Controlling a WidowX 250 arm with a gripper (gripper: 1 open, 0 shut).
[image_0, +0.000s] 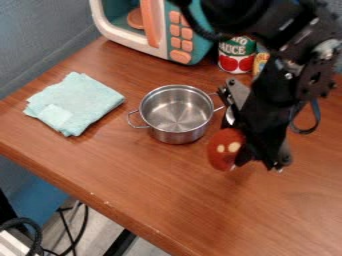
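Observation:
My black gripper (254, 150) hangs at the right of the steel pot, low over the wooden table. A red object with pale spots (223, 150), perhaps a tomato, is at the gripper's left side; whether the fingers are closed on it is hard to tell. The steel pot (175, 115) with two handles stands on the table, its inside looking empty.
A folded light blue cloth (74, 102) lies on the left. A toy microwave (147, 22) and cans (235, 56) stand at the back, partly behind the arm. The front and right of the table (187, 210) are clear. Cables hang beyond the left edge.

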